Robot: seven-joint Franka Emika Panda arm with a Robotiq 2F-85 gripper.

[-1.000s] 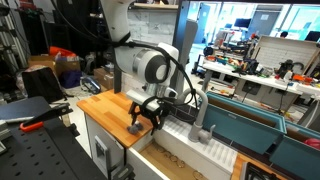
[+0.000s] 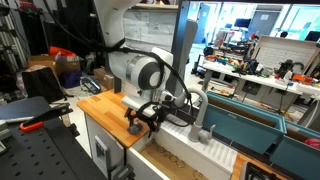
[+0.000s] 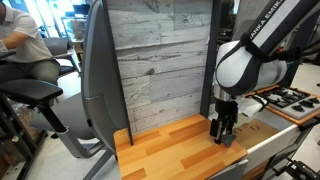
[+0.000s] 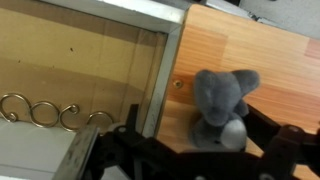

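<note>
A small grey, soft-looking object (image 4: pixel 218 95) lies on the wooden counter (image 4: pixel 290 45), close to the counter's edge; it has two ear-like lobes and a paler round part. My gripper (image 3: pixel 223 123) points down over it with the fingers apart. In the wrist view, the dark fingers (image 4: pixel 264 128) stand to either side of the object, with a wide gap on the left one's side. Whether the right finger touches it, I cannot tell. Exterior view 1 shows the same grey object (image 2: pixel 134 127) low beside the fingers.
An open drawer (image 4: pixel 100 65) runs alongside the counter edge, with metal coils (image 4: pixel 45 110) inside. A blue-grey bin (image 2: pixel 245 120) and a shelf of small items (image 2: pixel 270 68) stand beyond it. Bare wood (image 3: pixel 165 150) extends away from the drawer.
My arm appears slightly lower over the grey object than a second ago. The object itself shows no clear movement.
</note>
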